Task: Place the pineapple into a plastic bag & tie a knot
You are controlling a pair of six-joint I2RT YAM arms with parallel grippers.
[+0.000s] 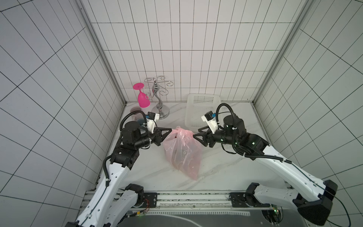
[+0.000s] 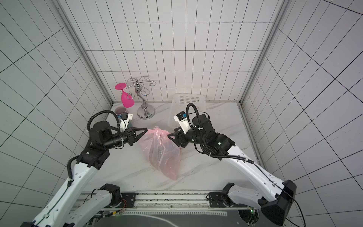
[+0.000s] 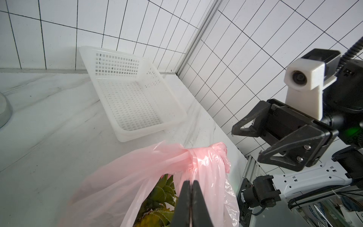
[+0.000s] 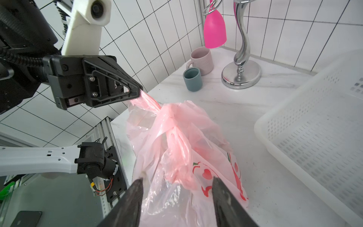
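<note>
A pink translucent plastic bag (image 1: 180, 155) rests on the marble counter, its top gathered and twisted. Green leaves and yellow skin of the pineapple (image 3: 160, 193) show inside it in the left wrist view. My left gripper is shut on a pinched strand of the bag's top, pulled up to the left, as the right wrist view shows. My right gripper stands open at the other side of the bag, close to the bunched plastic, with its fingers apart.
A white mesh basket (image 4: 298, 143) sits behind the bag on the right. At the back left stand a metal rack (image 4: 240, 75) with a pink goblet (image 4: 214, 30), a pink mug (image 4: 202, 62) and a blue-grey cup (image 4: 192, 81). Tiled walls enclose the counter.
</note>
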